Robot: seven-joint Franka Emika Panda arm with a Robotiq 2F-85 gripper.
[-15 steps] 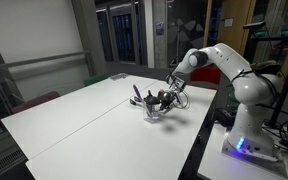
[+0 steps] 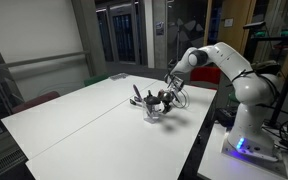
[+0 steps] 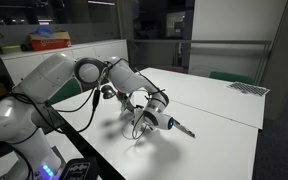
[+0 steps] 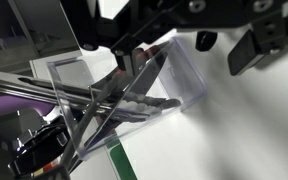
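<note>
A clear plastic container (image 4: 189, 88) lies under my gripper in the wrist view, with several long dark and metallic items (image 4: 104, 100), seemingly pens or tools, inside it and sticking out toward the left. My gripper is open at the top of that view, its dark fingers (image 4: 269, 42) spread apart. Whether either finger touches the container is hard to tell. From exterior view 1, the gripper (image 2: 168, 98) is low over the table, close beside the container (image 2: 152, 113). The arm partly hides this spot in exterior view 2.
The white table (image 2: 79, 118) is broadly bare to the left of the container. In exterior view 2 a dark green chair (image 3: 230, 78) stands beyond the table's far edge. Dark, purple and orange items (image 4: 39, 145) crowd the wrist view's left side.
</note>
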